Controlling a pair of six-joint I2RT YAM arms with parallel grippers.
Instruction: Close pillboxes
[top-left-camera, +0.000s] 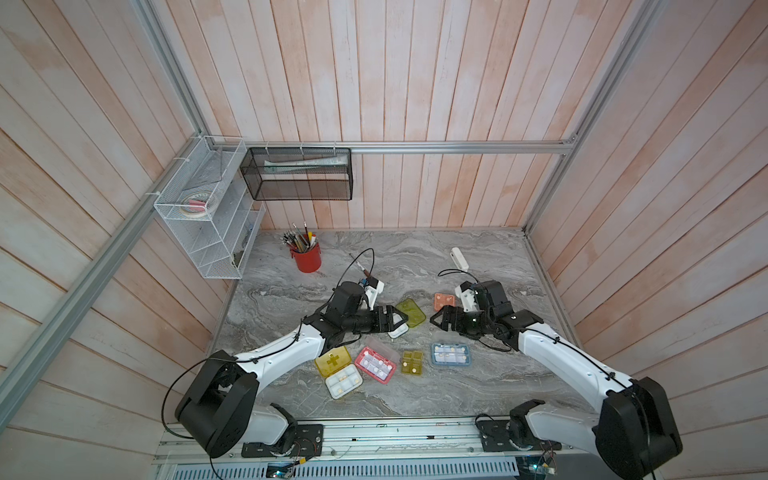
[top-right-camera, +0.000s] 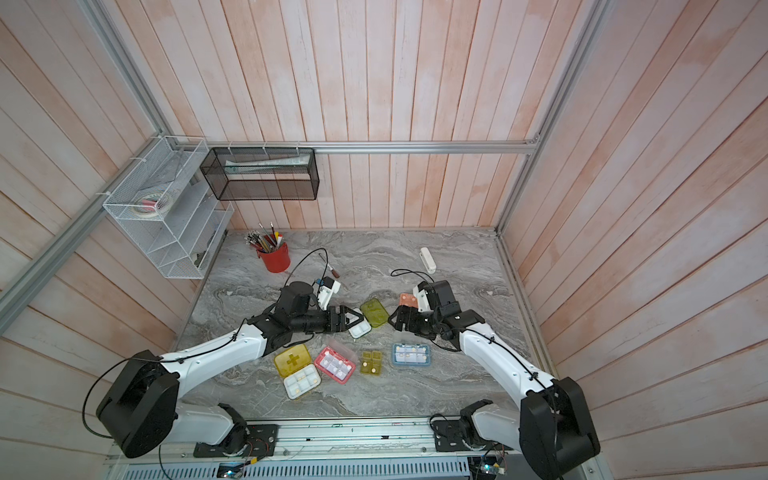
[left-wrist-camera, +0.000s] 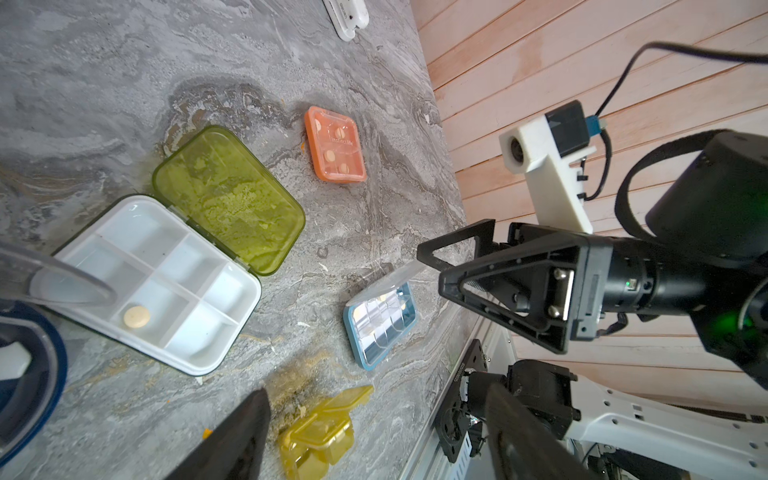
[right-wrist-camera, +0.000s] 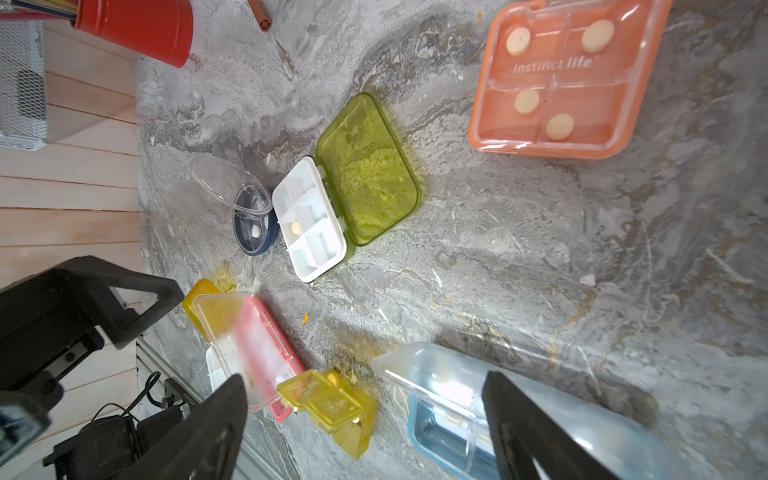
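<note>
Pillboxes lie spread on the grey table. The olive-lidded white box (left-wrist-camera: 165, 280) is open flat; a navy round one (right-wrist-camera: 254, 232) stands lid-up beside it. The orange box (right-wrist-camera: 560, 72) has its lid down. The blue box (right-wrist-camera: 448, 432), pink box (right-wrist-camera: 272, 344) and small yellow box (right-wrist-camera: 328, 400) have raised lids. A yellow-and-white box (top-left-camera: 344, 379) lies open at front left. My left gripper hangs open over the middle, empty. My right gripper is open and empty above the table, near the orange and blue boxes.
A red pen cup (top-left-camera: 306, 257) stands at back left below wire shelves (top-left-camera: 200, 224). A white object (top-left-camera: 459, 258) lies at back right. The table's back centre is mostly clear.
</note>
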